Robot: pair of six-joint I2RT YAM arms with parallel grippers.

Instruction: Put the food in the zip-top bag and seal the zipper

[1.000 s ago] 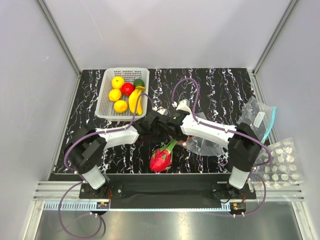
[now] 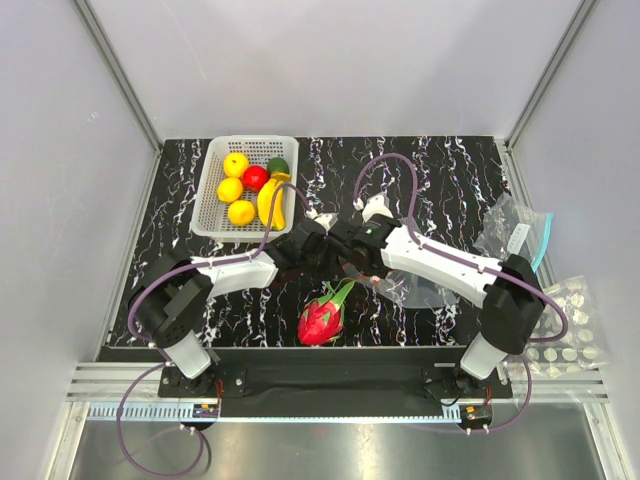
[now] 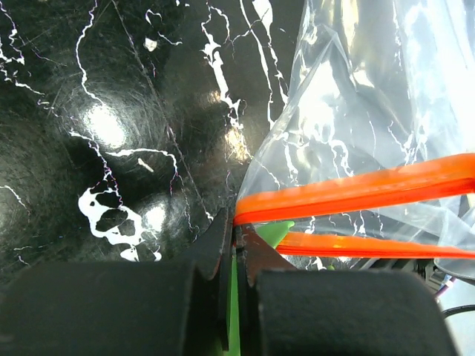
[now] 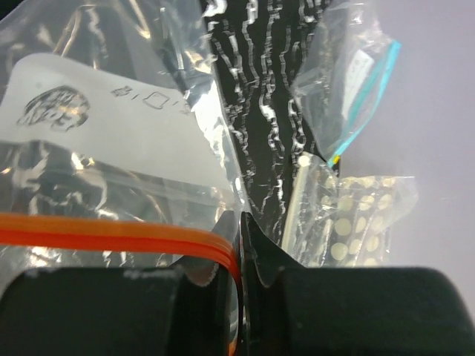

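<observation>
A clear bag (image 2: pixel 412 290) with an orange zipper (image 3: pixel 356 185) lies under my meeting arms. My left gripper is shut on the bag's zipper end, with green leaf showing just behind and below it. My right gripper is shut at the orange zipper, which bends down between or along its fingers. A pink dragon fruit (image 2: pixel 320 320) with green leaves lies in front of the grippers on the black marble surface, outside the bag as far as visible.
A white basket (image 2: pixel 208 210) of several fruits stands at the back left. A blue-zipped bag (image 2: pixel 500 232) and a dotted bag (image 2: pixel 565 330) lie at the right. The back middle of the surface is mostly clear.
My right arm has moved toward the back and slightly right, at the bag's zipper. The left arm and the dragon fruit look nearly unchanged.
</observation>
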